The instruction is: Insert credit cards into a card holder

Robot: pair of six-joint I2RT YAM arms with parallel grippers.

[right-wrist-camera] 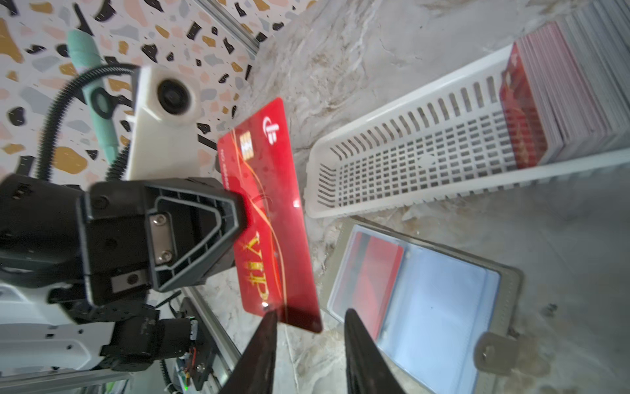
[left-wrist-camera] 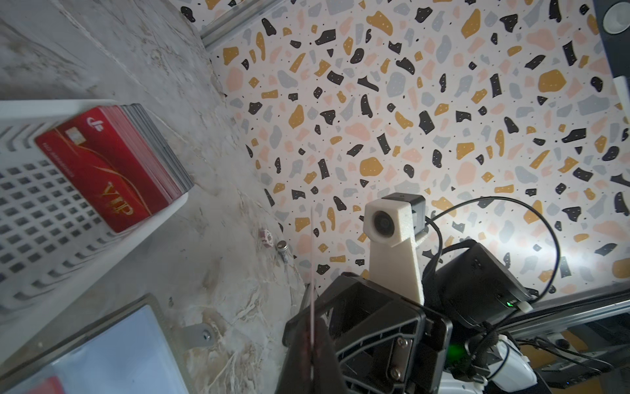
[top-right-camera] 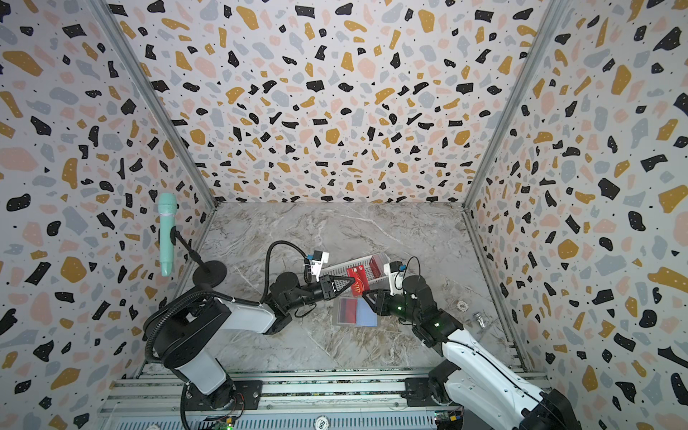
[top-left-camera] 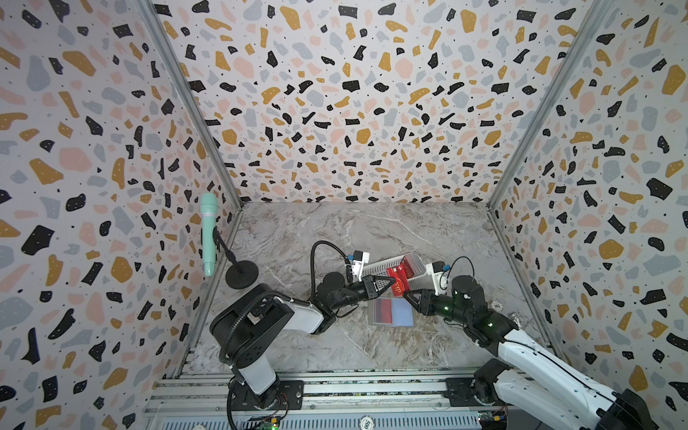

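My left gripper is shut on a red VIP card (right-wrist-camera: 274, 223). The card shows edge-on in the left wrist view and face-on in the right wrist view. Close to the card's lower end is my right gripper. Its fingers (right-wrist-camera: 359, 354) stand apart, and whether they touch the card cannot be told. The card holder (top-left-camera: 392, 312) lies open on the table below both grippers. One of its halves has a reddish pocket (right-wrist-camera: 367, 282), the other a pale blue pocket (right-wrist-camera: 443, 298).
Behind the holder stands a white slotted basket (right-wrist-camera: 319, 190) with a stack of cards (left-wrist-camera: 111, 164) at its right end. A metal tab (right-wrist-camera: 495, 352) sticks out from the holder's right edge. A microphone stand (top-left-camera: 242, 273) is far left. The back table area is clear.
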